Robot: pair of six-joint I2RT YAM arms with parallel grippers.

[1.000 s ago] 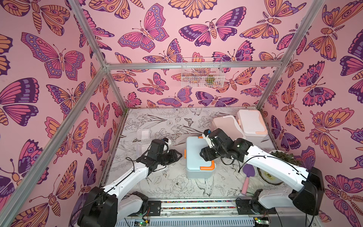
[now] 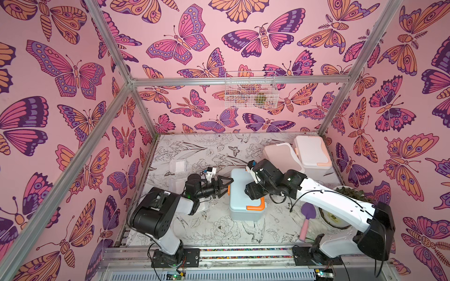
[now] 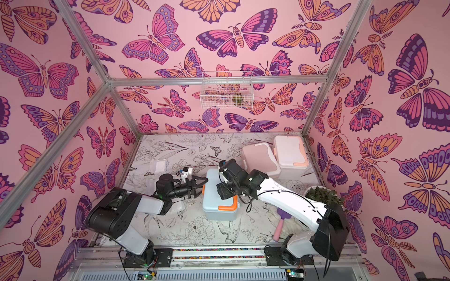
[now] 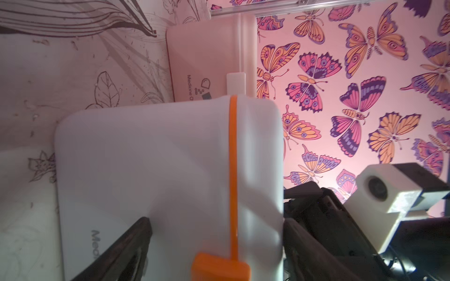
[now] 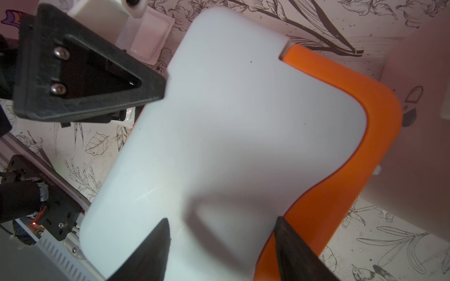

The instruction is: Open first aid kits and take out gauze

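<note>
A closed first aid kit [image 2: 241, 180], light blue with an orange handle [image 5: 346, 187] and an orange side latch [image 4: 220, 268], stands mid-table. My left gripper [image 2: 226, 187] is open at the kit's left side, its fingers [image 4: 126, 253] apart on either side of the latch in the left wrist view. Over the lid, my right gripper is open with nothing between its fingers; one lies near the handle's inner edge. Whether either gripper touches the kit cannot be told. The kit's contents are hidden under the lid.
A pale pink kit [image 2: 281, 157] and a white kit [image 2: 311, 150] stand at the back right. Clear packets [image 2: 178, 166] lie at the left. A purple-and-pink utensil [image 2: 307, 217] and a potted plant [image 2: 349, 192] sit at the right. The table's back middle is free.
My left arm has swung its elbow and rolled its wrist; its gripper has moved right to the kit and opened wider. The right arm and the kit have shifted slightly left.
</note>
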